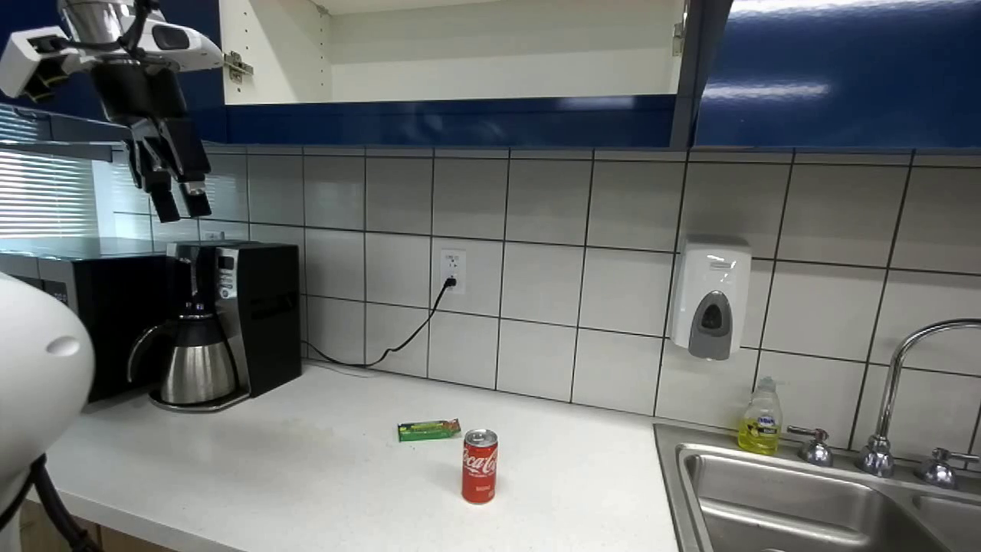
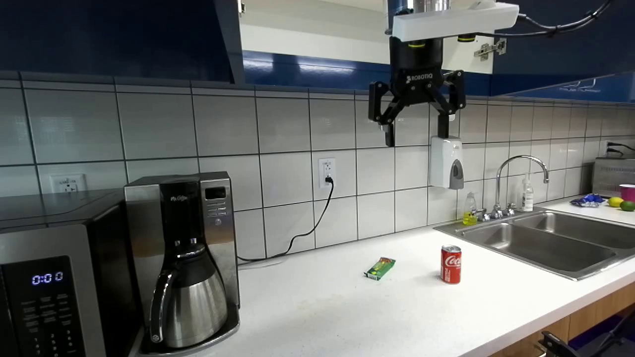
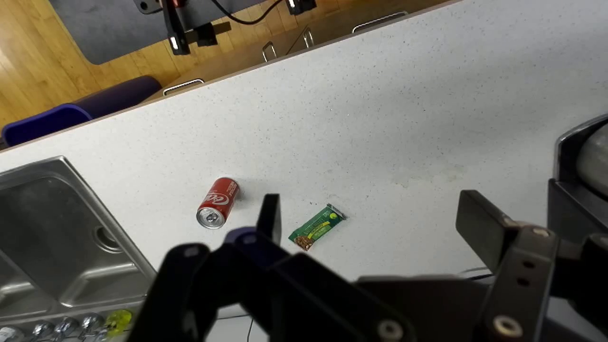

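A red Coca-Cola can [image 1: 479, 468] stands upright on the white counter. Close by it lies a green wrapped bar [image 1: 428, 431], flat and apart from the can. High above the counter, my gripper [image 2: 416, 140] points down with its fingers wide apart and nothing between them. From the wrist view, the bar [image 3: 317, 227] shows far below, in the gap between the two fingers, while the can [image 3: 219, 202] appears left of that gap. Neither object is touched by the gripper.
A coffee maker [image 2: 181, 256] and a microwave [image 2: 53, 279] occupy the counter's left end. The sink [image 1: 782, 497], with a yellow soap bottle [image 1: 760, 418], lies to the right. Overhead, an open cabinet [image 1: 506, 55] looks empty. Much of the counter [image 2: 321, 315] is bare.
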